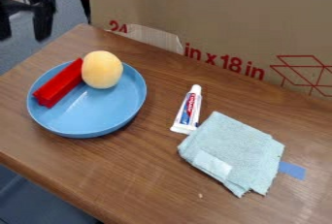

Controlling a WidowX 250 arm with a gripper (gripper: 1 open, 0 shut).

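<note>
A black gripper [21, 15] hangs at the top left, above the far left side of the table and apart from the objects, open with nothing seen between its fingers; part of it is cut off by the frame. A blue plate [91, 119] holds a red bar [56, 84] and a pale yellow ball [101, 70]. To the right lie a white toothpaste tube [187, 111] and a folded light blue cloth [240, 155].
A large cardboard box [227, 19] stands along the back of the wooden table [155, 184]. A piece of blue tape [292, 171] is at the right. The front middle of the table is clear.
</note>
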